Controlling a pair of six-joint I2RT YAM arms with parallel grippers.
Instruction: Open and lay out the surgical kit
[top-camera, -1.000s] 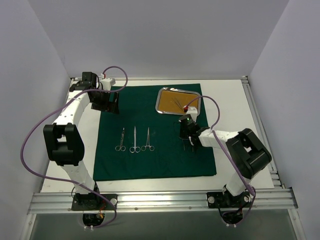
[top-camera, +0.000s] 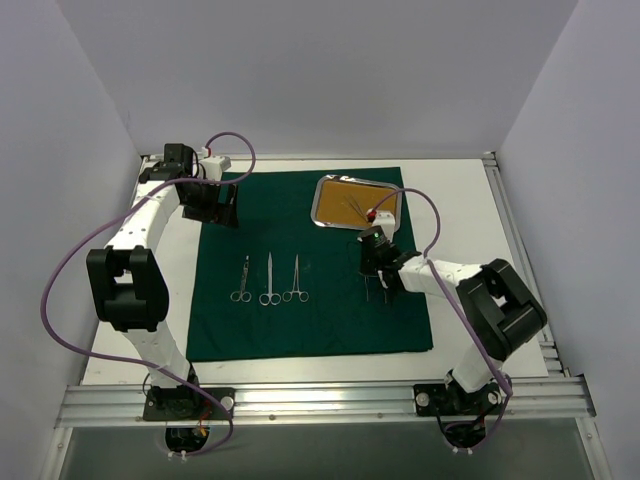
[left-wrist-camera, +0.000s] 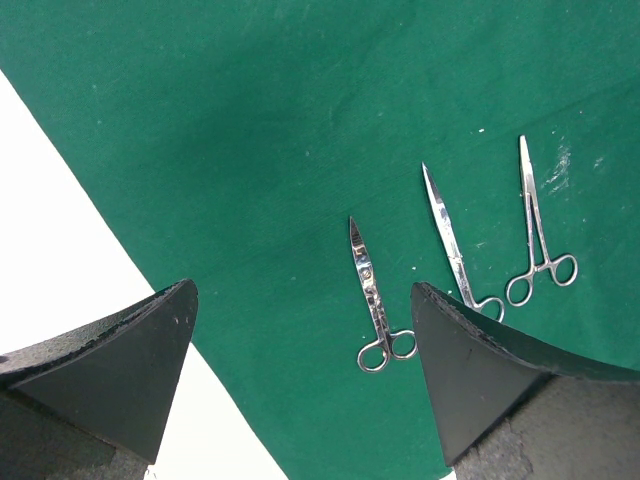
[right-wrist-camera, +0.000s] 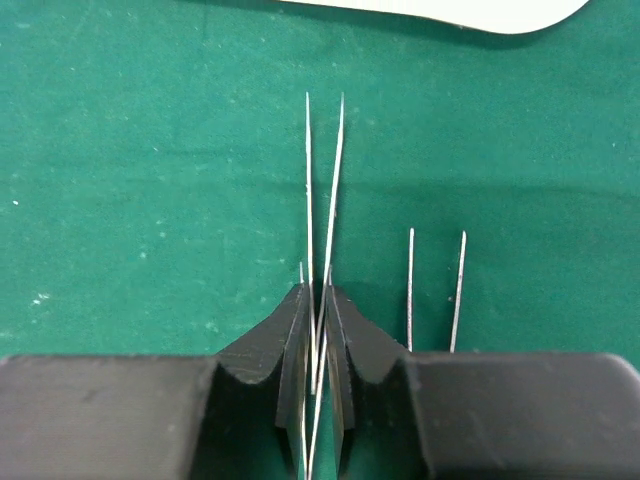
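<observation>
On the green cloth (top-camera: 300, 330), three ringed instruments lie side by side: scissors (left-wrist-camera: 365, 285), a second pair (left-wrist-camera: 446, 240) and a hemostat (left-wrist-camera: 535, 220). My left gripper (top-camera: 222, 212) is open above the cloth's upper left, empty. My right gripper (top-camera: 372, 262) is shut low over thin steel instruments (right-wrist-camera: 335, 160) at the right; whether any is between its fingertips I cannot tell. Two more thin pieces (right-wrist-camera: 459, 290) lie to their right. The metal tray (top-camera: 328, 215) with an orange inside holds a few thin instruments (top-camera: 352, 205).
White table (top-camera: 465, 210) shows around the cloth, with grey walls on three sides. The cloth is bare in its upper left and along its front. The tray sits just behind my right gripper.
The right arm has shifted very slightly. The left arm and the laid-out instruments have not moved.
</observation>
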